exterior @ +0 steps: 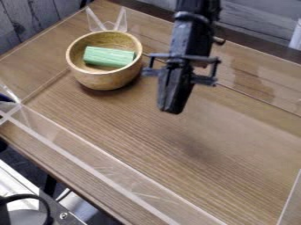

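Note:
A wooden bowl [104, 83] stands on the upper left of the table, holding a pale green block [109, 56]. My black gripper [172, 100] hangs over the table just right of the bowl, pointing down, apart from it. It looks shut, with nothing visible between its fingers, though it is blurred.
The wooden table [200, 176] is clear in front and to the right. A clear plastic edging runs along the left side. A black cable lies at the lower left, and a grey wall stands at the back.

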